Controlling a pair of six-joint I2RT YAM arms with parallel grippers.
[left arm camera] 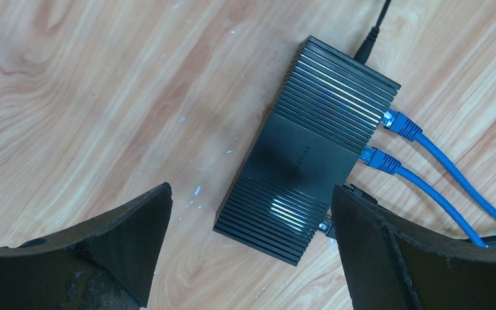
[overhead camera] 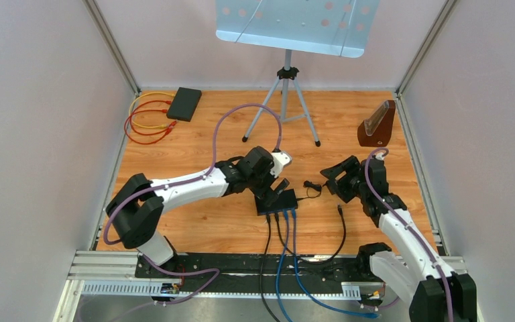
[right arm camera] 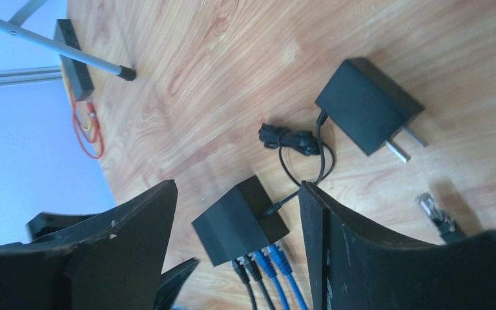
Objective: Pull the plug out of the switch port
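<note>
The black ribbed switch lies on the wooden table, with two blue network plugs and black ones in its front ports. My left gripper stands open above the switch, whose near end shows between its fingers. One of those fingers partly hides the black plugs. To the right of the switch in the top view, my right gripper is part open. In the right wrist view nothing sits between its fingers. A black power adapter with two metal prongs lies on the table, its cable running to the switch.
A loose black cable's clear plug end lies near the adapter. A stand rises at the back, with a dark box and coiled red and yellow cables at back left. A metronome stands at back right.
</note>
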